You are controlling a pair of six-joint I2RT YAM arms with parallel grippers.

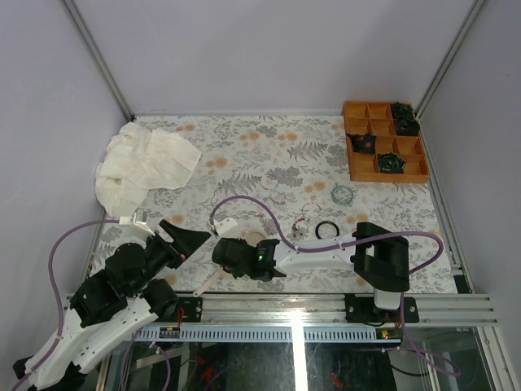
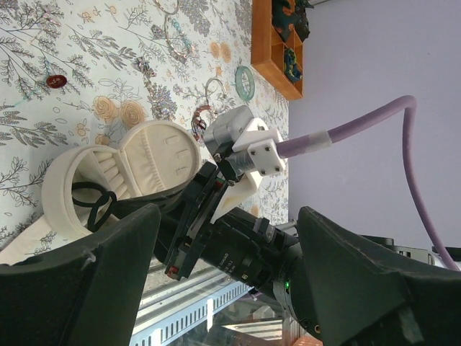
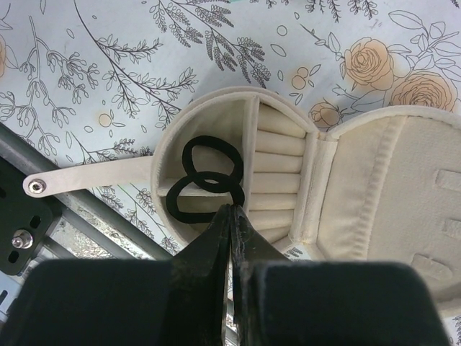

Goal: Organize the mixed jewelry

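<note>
An open cream jewelry case point(image 3: 167, 144) lies near the table's front edge, its lid point(image 3: 382, 187) folded flat to one side. Two black hair ties point(image 3: 205, 140) overlap inside its plain compartment, beside a row of padded ring rolls point(image 3: 277, 162). Directly over the case, my right gripper is shut, its tips close to the ties with nothing showing between them. In the top view the right arm covers most of the case. My left gripper point(image 1: 189, 230) stands part open and empty to the left; its fingers point(image 2: 108, 281) frame the case in the left wrist view.
A wooden compartment box point(image 1: 358, 167) with dark and green items sits back right. A black ring point(image 1: 327, 230), a green bracelet point(image 1: 343, 195) and small jewelry point(image 1: 300, 227) lie right of centre. White cloth point(image 1: 146, 163) is bunched at left. The back middle is free.
</note>
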